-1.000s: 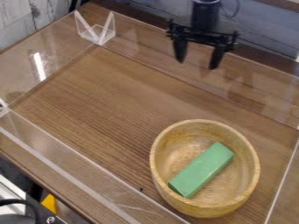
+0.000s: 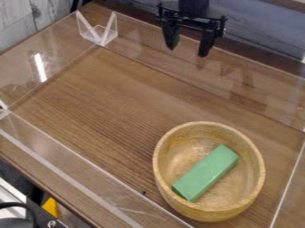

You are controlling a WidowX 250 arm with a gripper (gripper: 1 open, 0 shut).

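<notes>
My black gripper [image 2: 190,36] hangs open over the back of the wooden table, near the top centre of the camera view, with nothing visible between its fingers. At the lower right a round tan basket [image 2: 169,150] holds a green rectangular block [image 2: 208,173], lying diagonally on its bottom.
The wooden table [image 2: 95,107] is mostly bare across the middle. A clear, angular plastic piece [image 2: 99,28] is at the back left. Small dark and yellow items sit off the table's front-left edge.
My gripper has moved a little left since about a second ago, and is now a little higher in the view. The basket and block are unchanged.
</notes>
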